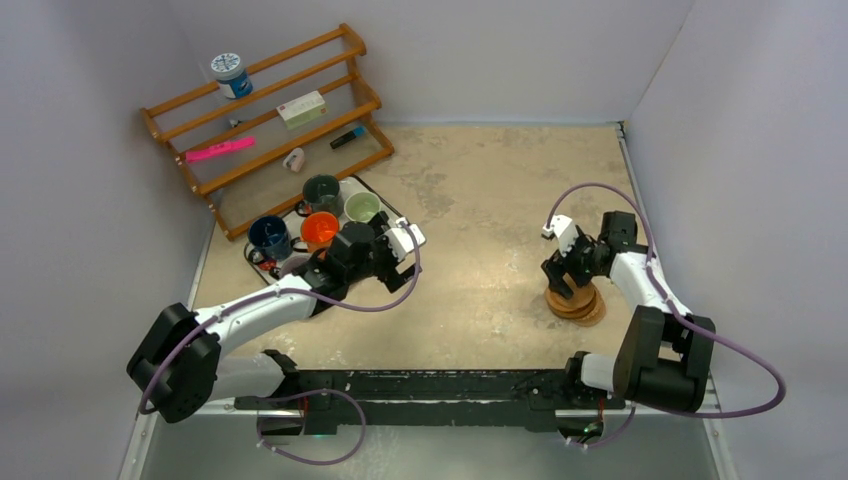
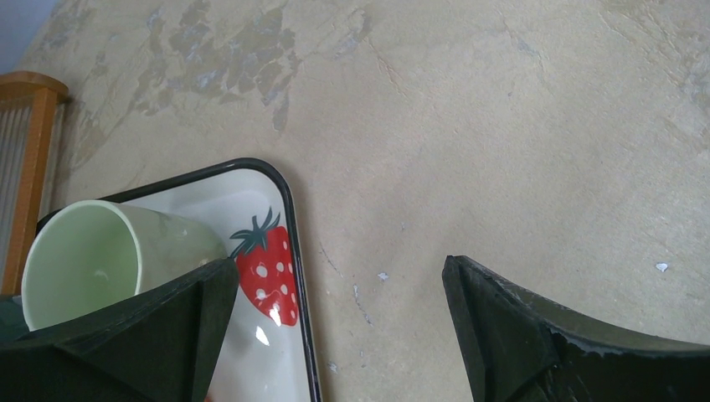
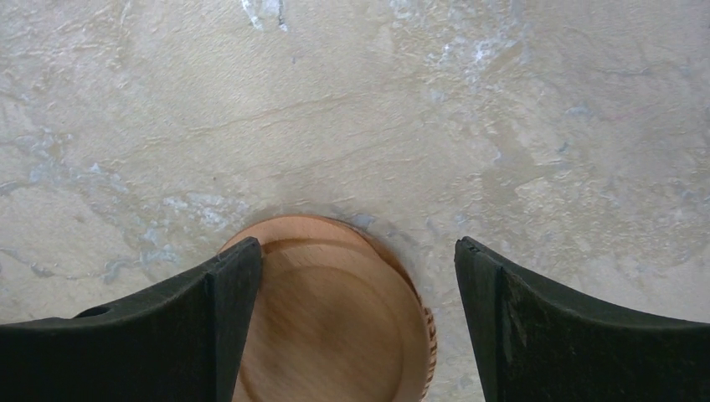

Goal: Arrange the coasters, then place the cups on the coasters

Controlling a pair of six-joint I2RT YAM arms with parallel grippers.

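Wooden coasters (image 1: 588,312) lie in an uneven stack at the right of the table. Over them my right gripper (image 1: 560,280) stands open; in the right wrist view the top coaster (image 3: 335,335) shows between and below its fingers, and no grip on it is visible. On the tray at left are several cups: pale green (image 1: 362,207), orange (image 1: 320,229), dark green (image 1: 321,193) and blue (image 1: 269,236). My left gripper (image 1: 400,275) is open beside the tray. In its view the pale green cup (image 2: 151,251) appears behind the left finger, partly hidden, with nothing held.
The white tray (image 2: 251,188) has a black rim and a strawberry print. Behind it a wooden rack (image 1: 270,155) carries a jar (image 1: 230,76), a box (image 1: 302,109) and small items. The table's middle (image 1: 480,240) is bare.
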